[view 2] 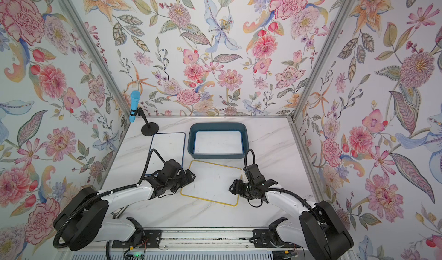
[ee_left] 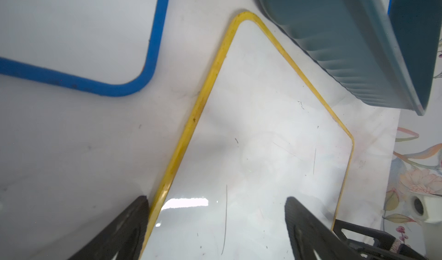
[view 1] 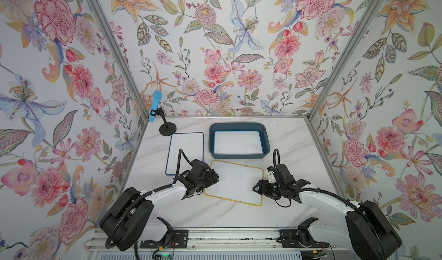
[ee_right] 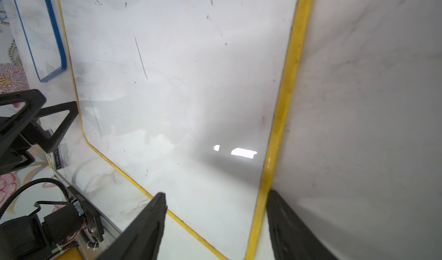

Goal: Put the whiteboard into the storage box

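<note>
A white whiteboard with a yellow rim (view 1: 234,182) lies in front of the storage box, a little askew. The blue-grey storage box (view 1: 239,156) holds a blue-rimmed whiteboard (view 1: 237,142) lying flat. At the yellow board's left edge, my left gripper stands part open, the rim beside its left finger (ee_left: 133,227) and the board's surface below the gap. At the right edge my right gripper is part open as well, its right finger (ee_right: 280,214) against or very near the yellow rim. Neither gripper is closed on the board.
Another blue-rimmed whiteboard (view 1: 186,149) lies on the table to the left. Behind it stands a blue microphone (view 1: 155,104) on a black stand (view 1: 167,128). The table right of the box is clear.
</note>
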